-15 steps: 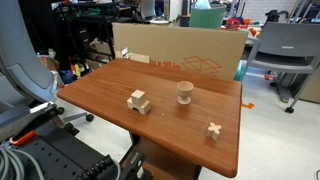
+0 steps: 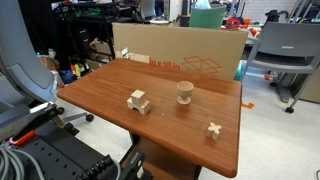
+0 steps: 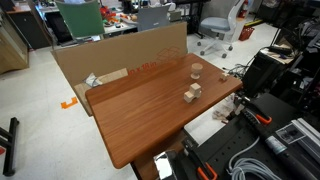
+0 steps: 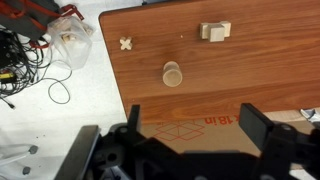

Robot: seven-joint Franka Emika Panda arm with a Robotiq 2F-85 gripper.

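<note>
On the brown table [image 2: 165,125] stands a small pale cup [image 2: 184,94], seen from above as a round shape [image 4: 172,74] in the wrist view. Nearer the front edge, one small wooden block sits on other wood, making a little stack [image 2: 138,102]. A small cross-shaped wooden piece [image 2: 214,131] lies toward the right end. My gripper is high above the table with its dark fingers spread wide and nothing between them. Neither exterior view shows the gripper itself.
A cardboard panel [image 2: 170,48] stands along the table's back edge. Off the table lies a clear plastic container [image 4: 70,42] near tangled black cables [image 4: 40,70]. A grey chair [image 2: 284,50] stands beyond the right end. Much of the tabletop is bare.
</note>
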